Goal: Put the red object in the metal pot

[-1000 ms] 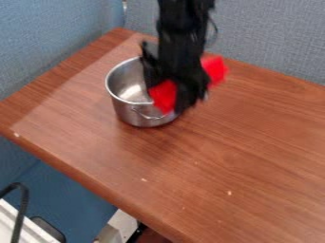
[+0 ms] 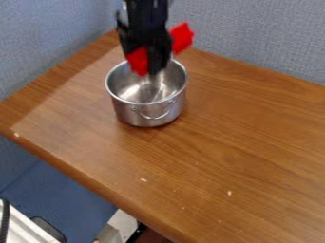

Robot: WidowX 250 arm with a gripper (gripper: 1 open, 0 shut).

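The metal pot [image 2: 150, 114] stands upright near the back left of the wooden table, its mouth facing up. Over its back rim hangs my black gripper [image 2: 155, 66], shut on the red object. That red object [image 2: 137, 61] shows on the left side of the fingers, low at the pot's mouth, and another red part [image 2: 181, 37] sticks out to the right. The fingers cover its middle. Whether the red object touches the rim, I cannot tell.
Bare wooden table [image 2: 241, 142] lies to the right of and in front of the pot. Grey-blue walls [image 2: 267, 33] border the back and left. White and dark items [image 2: 121, 226] sit below the table's front left edge.
With the red object in it, the gripper moved from the pot's front right side to over the pot's back rim.
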